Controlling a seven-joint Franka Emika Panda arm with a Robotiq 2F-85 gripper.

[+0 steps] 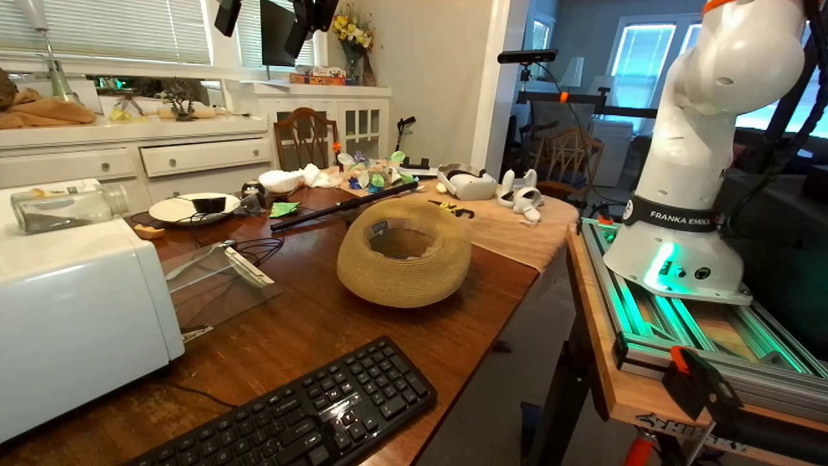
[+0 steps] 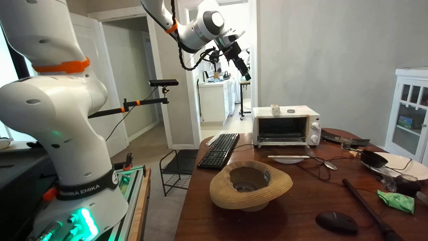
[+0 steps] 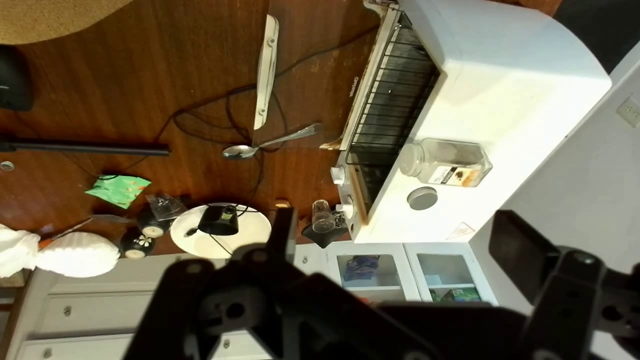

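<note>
My gripper hangs high in the air, its two dark fingers wide apart with nothing between them. In exterior view 2 the gripper points down above the level of the white toaster oven. The oven's glass door is folded down, and a wire rack shows inside. On the oven's top a clear glass jar lies on its side, near a round grey disc. A straw hat rests crown-down on the wooden table, well away from the gripper.
A black keyboard lies along the table edge. Cables and a spoon are in front of the oven. Beyond are a white plate, a green packet and a black pole. Bare wood shows between hat and oven.
</note>
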